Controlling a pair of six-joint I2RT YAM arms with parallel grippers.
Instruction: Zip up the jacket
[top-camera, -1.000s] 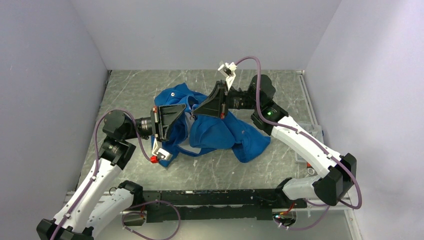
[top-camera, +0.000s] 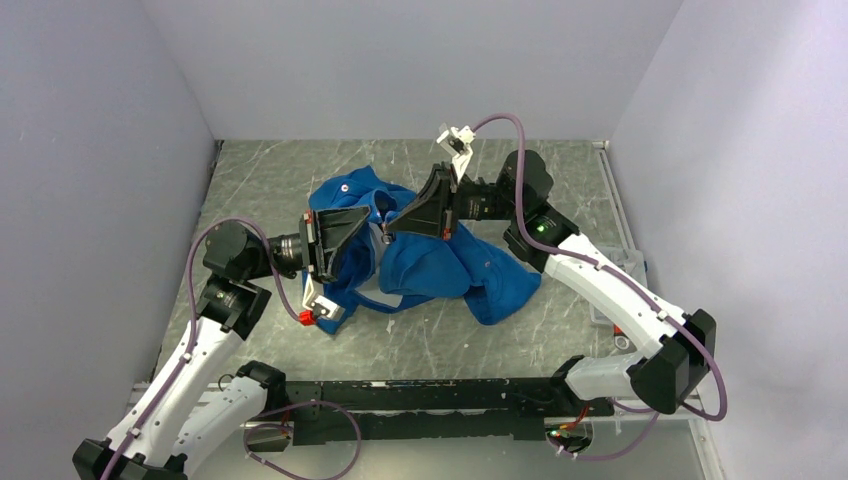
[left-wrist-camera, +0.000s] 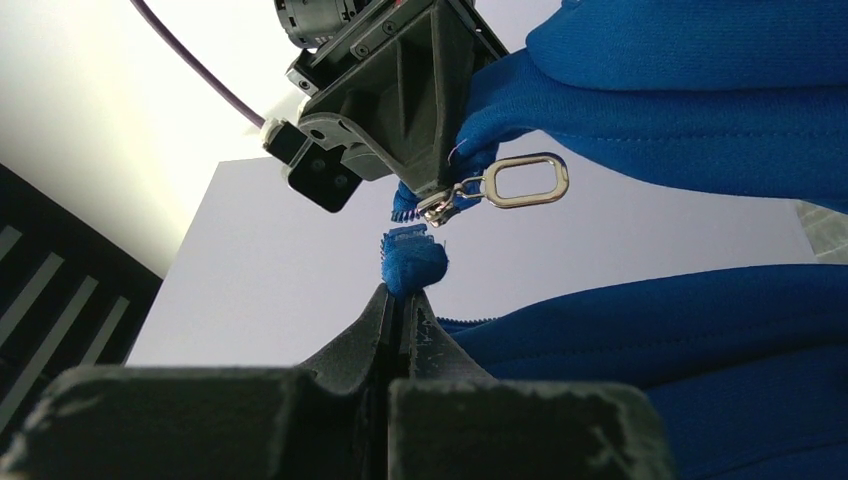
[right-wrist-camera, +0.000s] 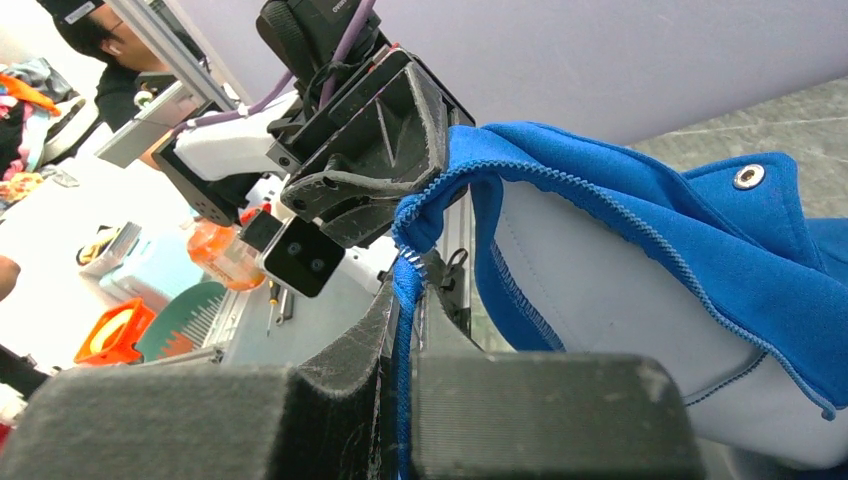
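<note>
A blue jacket (top-camera: 450, 265) lies bunched in the middle. My left gripper (top-camera: 366, 212) is shut on a short blue zipper end (left-wrist-camera: 412, 262), which sticks up from its fingertips in the left wrist view. Just above it, my right gripper (top-camera: 389, 228) is shut on the other zipper side; the metal slider (left-wrist-camera: 438, 207) with its oblong pull (left-wrist-camera: 525, 201) hangs at its tips. The two zipper ends are very close, with a small gap in the left wrist view. In the right wrist view blue zipper tape (right-wrist-camera: 404, 310) runs between the fingers.
Bare grey marble tabletop (top-camera: 260, 170) surrounds the jacket, with walls behind and at both sides. A clear bin (top-camera: 625, 268) sits at the right edge, partly behind the right arm.
Very little differs: the right arm has shifted very slightly, while the left arm and the jacket look the same in the top view.
</note>
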